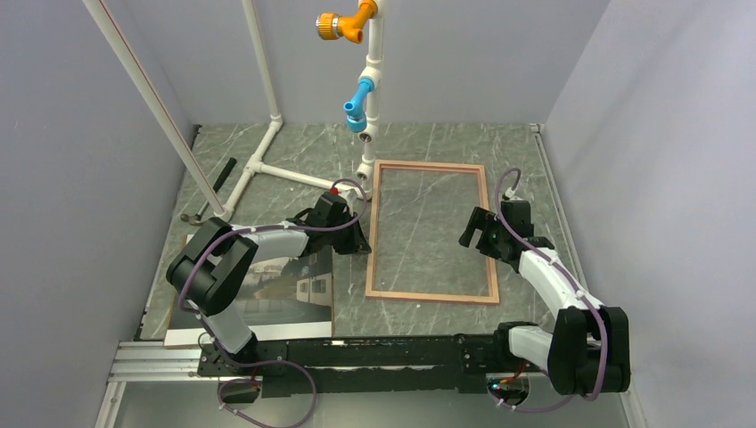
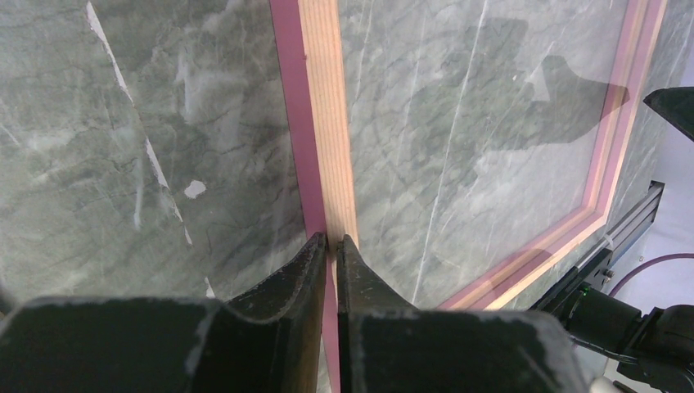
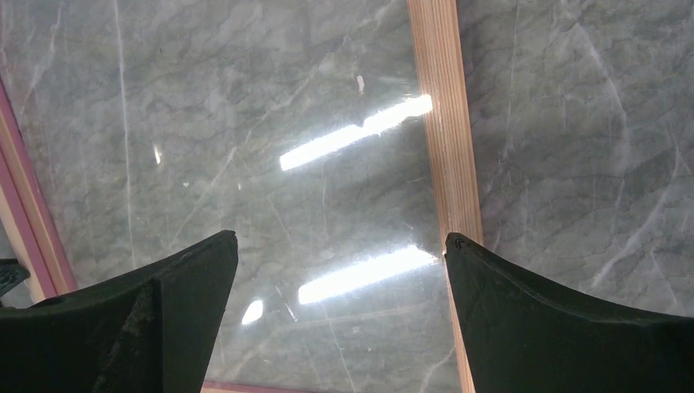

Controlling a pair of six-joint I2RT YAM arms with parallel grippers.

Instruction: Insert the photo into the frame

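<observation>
On the grey marbled table, the wooden frame [image 1: 434, 296] holds a clear pane, with the table showing through it. At its left side my left gripper [image 1: 366, 251] is shut on the frame's strip; the left wrist view shows the fingertips pinched close together over that strip [image 2: 323, 106]. My right gripper stands open above the right part of the frame, its right fingertip by the right-hand strip [image 3: 452, 155] and nothing between the fingers. The photo [image 1: 308, 306], grey with a white border, lies flat to the left, partly hidden under my left arm.
White pipes [image 1: 294, 176] with orange and blue fittings stand at the back left. A black-handled tool [image 1: 225, 174] rests near the left wall. Glare marks the surface inside the frame in the right wrist view. Table behind the frame is clear.
</observation>
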